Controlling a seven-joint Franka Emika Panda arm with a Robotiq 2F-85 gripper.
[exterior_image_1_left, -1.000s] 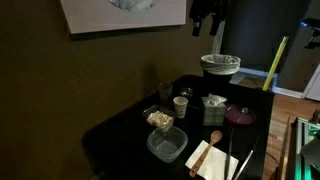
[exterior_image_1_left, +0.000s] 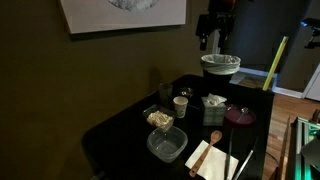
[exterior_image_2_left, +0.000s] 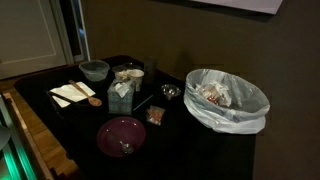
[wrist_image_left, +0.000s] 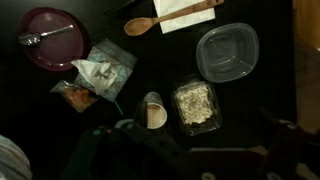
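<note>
High above the black table, my gripper (exterior_image_1_left: 211, 43) hangs open and empty, close to the white-lined bin in exterior view 1. Below it in the wrist view are a clear plastic tub (wrist_image_left: 228, 52), a tub of pale crumbly food (wrist_image_left: 197, 107) and a cup (wrist_image_left: 155, 113). A wooden spoon (wrist_image_left: 140, 26) lies partly on a white napkin (wrist_image_left: 190, 12). The dark red plate (wrist_image_left: 58, 45) has a metal utensil (wrist_image_left: 38, 37) on it. Beside the plate are a blue-grey box with white tissue (wrist_image_left: 108, 68) and a small brown packet (wrist_image_left: 78, 97).
The bin with a white liner (exterior_image_2_left: 228, 115) holds crumpled waste and rises above the nearby items. A small metal bowl (exterior_image_2_left: 170, 92) stands left of it. Dark utensils lie by the napkin (exterior_image_1_left: 212, 164). Bare table (exterior_image_2_left: 190, 155) shows in front of the bin.
My gripper has come slightly down and to the right in exterior view 1, over the last second. The table items look unmoved.
</note>
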